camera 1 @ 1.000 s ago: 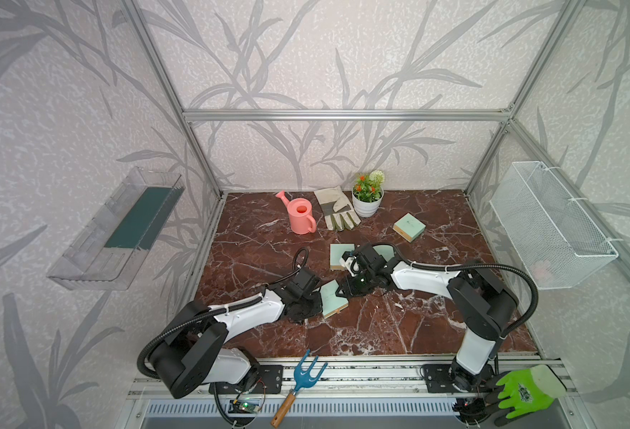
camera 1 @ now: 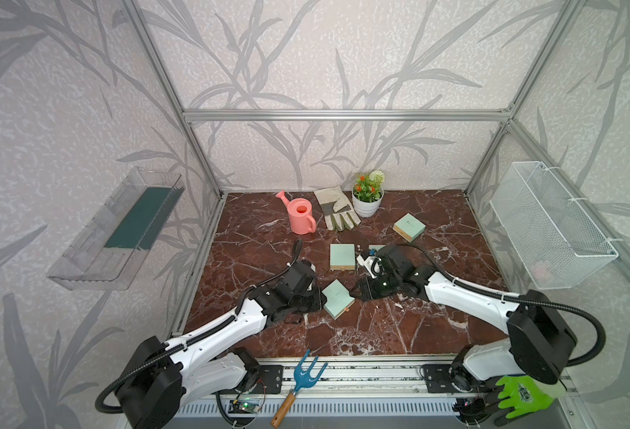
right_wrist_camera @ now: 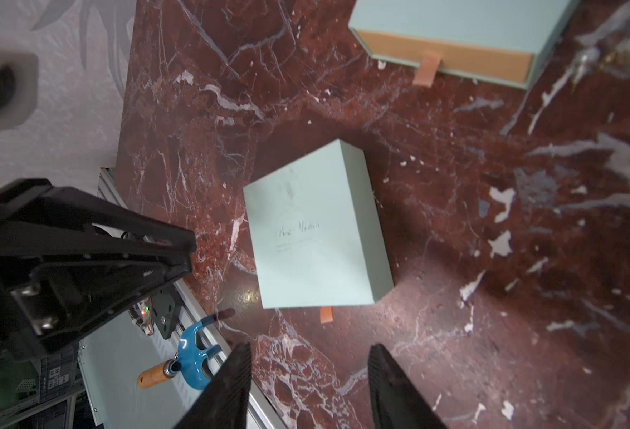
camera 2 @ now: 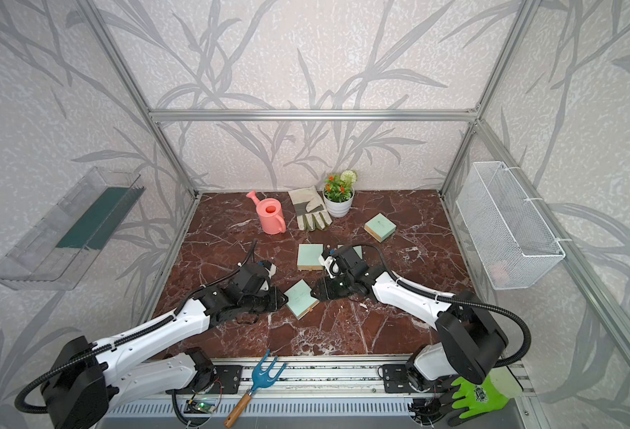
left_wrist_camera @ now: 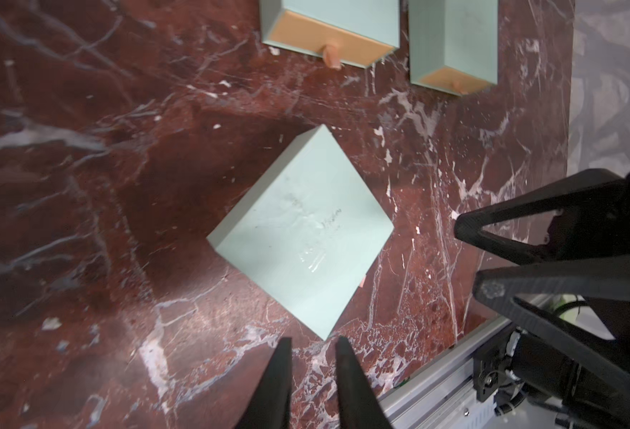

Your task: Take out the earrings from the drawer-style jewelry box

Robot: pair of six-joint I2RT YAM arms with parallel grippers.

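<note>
A pale green drawer-style box (camera 1: pixel 337 299) lies closed near the front middle of the table, set at an angle. In the right wrist view a small orange pull tab (right_wrist_camera: pixel 327 314) sticks out below the near edge of this box (right_wrist_camera: pixel 311 232). My left gripper stands beside the box on its left, slightly open with nothing between its fingers. On the other side my right gripper is open and empty, clear of the box. No earrings are visible; the inside of the box is hidden.
Another green box (camera 1: pixel 342 254) sits just behind, one (camera 1: pixel 409 227) lies at the back right, and one (camera 2: pixel 357 251) is partly behind the right arm. A pink watering can (camera 1: pixel 301 216), glove (camera 1: pixel 336 208) and flowerpot (camera 1: pixel 367 205) stand at the back. The front table area is bare apart from the angled green box.
The front box has turned and shifted slightly right over the last second. My right gripper has drawn back to the right since about a second ago.
</note>
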